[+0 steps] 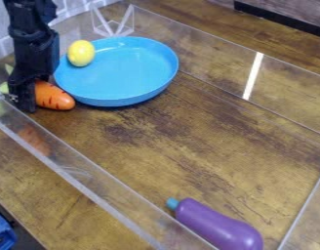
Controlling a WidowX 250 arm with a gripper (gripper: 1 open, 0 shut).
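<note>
The black gripper [32,86] is lowered at the left over an orange carrot [54,96], its lower end covering the carrot's left part and green top. Whether its fingers are open or shut on the carrot cannot be made out. A blue plate [128,70] lies just right of the carrot, with a yellow lemon [81,53] at its upper left. A purple eggplant [218,224] lies at the bottom right.
A clear plastic wall runs diagonally along the left and round the wooden surface [189,146], whose middle and right are bare. A small blue object [1,234] sits at the lower-left corner.
</note>
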